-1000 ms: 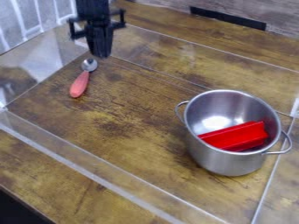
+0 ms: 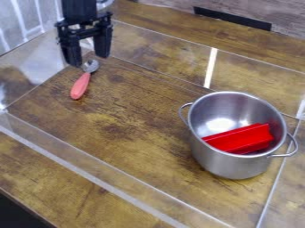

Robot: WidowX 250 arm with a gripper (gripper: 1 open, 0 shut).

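My black gripper (image 2: 87, 53) hangs open over the upper left of the table, its fingers either side of and just above a utensil with a pink handle (image 2: 80, 85) and a silver head. The utensil lies on the wooden table. At the right stands a steel pot (image 2: 227, 155) with two handles, holding a red block (image 2: 238, 137).
The middle and lower left of the wooden table (image 2: 107, 160) are clear. A pale strip (image 2: 211, 67) runs across the upper right of the tabletop.
My gripper has opened its fingers and shifted a little to the left above the utensil's head. The utensil, pot and red block have not moved.
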